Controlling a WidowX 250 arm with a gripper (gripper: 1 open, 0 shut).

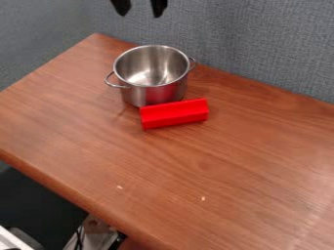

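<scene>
A steel pot (151, 86) with two side handles stands upright toward the back of the wooden table (156, 176). A long, straight-edged red block (174, 112) lies on its side just in front of the pot, close to its base. My gripper (140, 7) shows only as two dark fingertips at the top edge, above and apart from the pot, held open with nothing visible between them.
A grey fabric wall runs behind the table. The table's right and front areas are clear. Its left front edge drops to a dark floor, with white items and cables at the lower left.
</scene>
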